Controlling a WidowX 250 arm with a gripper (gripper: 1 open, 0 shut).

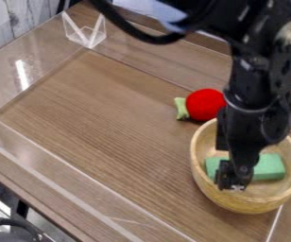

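My black gripper (236, 161) reaches down into a tan wooden bowl (244, 201) at the right of the camera view, its open fingers over a green block (265, 167) inside. The arm and fingers hide part of the block. Just behind the bowl lies a red round object (205, 103) with a small green piece beside it.
The wooden table (85, 132) is clear on the left and middle. A clear angular holder (85, 28) stands at the back left. Walls or panels border the back and far left.
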